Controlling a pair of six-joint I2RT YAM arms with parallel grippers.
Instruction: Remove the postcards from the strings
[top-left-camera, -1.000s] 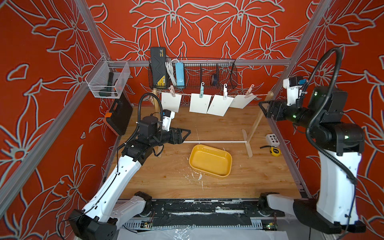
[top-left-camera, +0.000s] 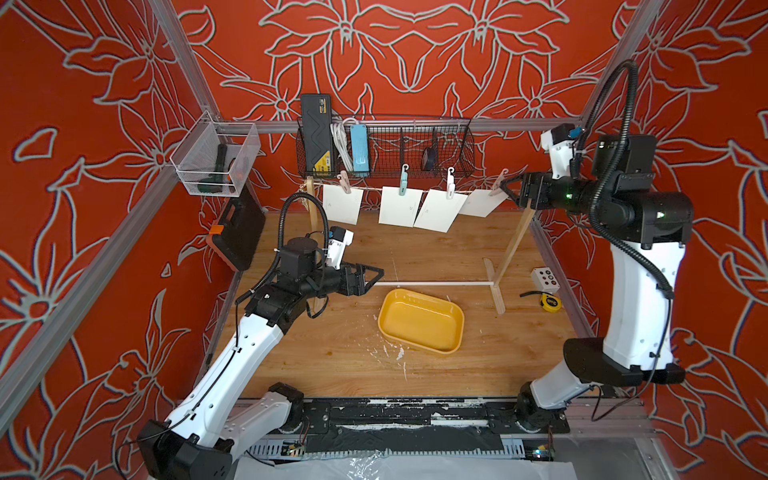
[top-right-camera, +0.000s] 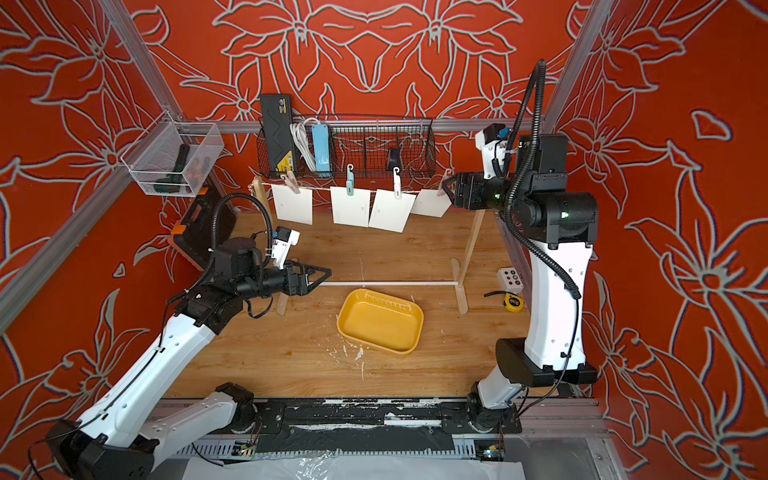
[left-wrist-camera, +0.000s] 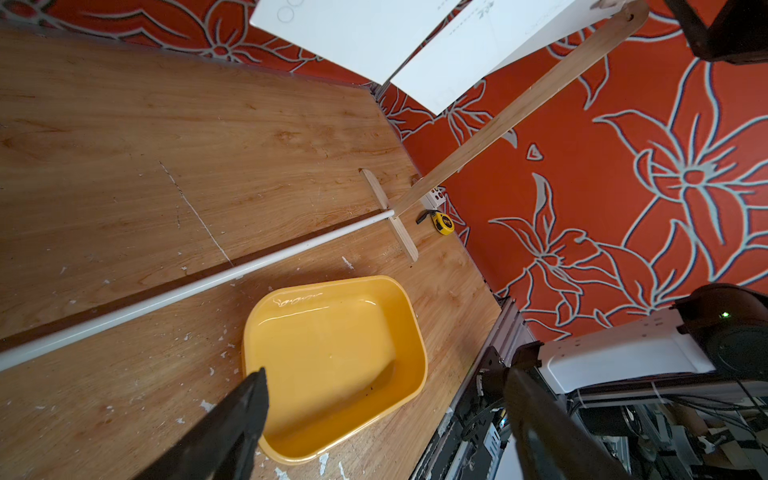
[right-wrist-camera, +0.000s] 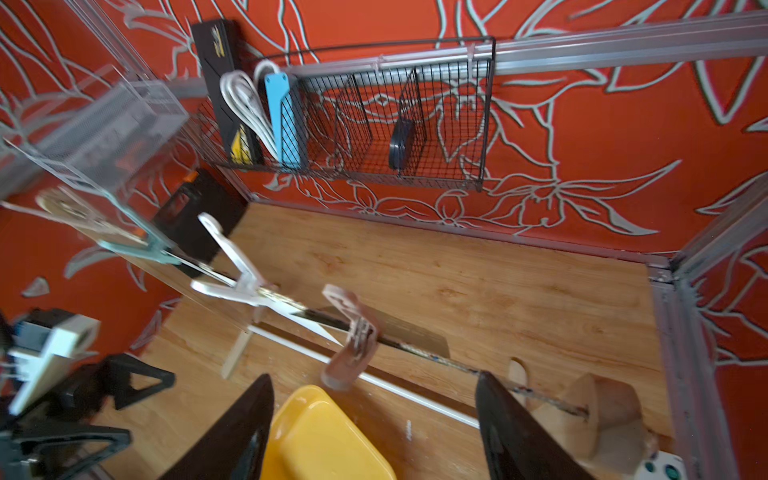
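Several white postcards hang from a string between two wooden posts (top-left-camera: 515, 240), held by pegs. In the top left view the rightmost postcard (top-left-camera: 481, 206) has a pink peg (right-wrist-camera: 350, 336). My right gripper (top-left-camera: 516, 188) is just beside that peg, its fingers apart with nothing between them visible; in the right wrist view the peg is between and beyond the blurred fingertips. My left gripper (top-left-camera: 366, 278) stands open, low at the left, below the postcards and above the white rod.
A yellow tray (top-left-camera: 420, 320) lies on the table under the string. A wire basket (top-left-camera: 416, 144) and clear bin (top-left-camera: 216, 160) hang behind. A black case (top-left-camera: 238, 228) stands at left; a power strip (top-left-camera: 545, 279) and tape measure (top-left-camera: 549, 302) lie at right.
My right gripper has moved up and leftward to the right end of the string, near the pink peg. The left arm has shifted very slightly. The postcards look unchanged.
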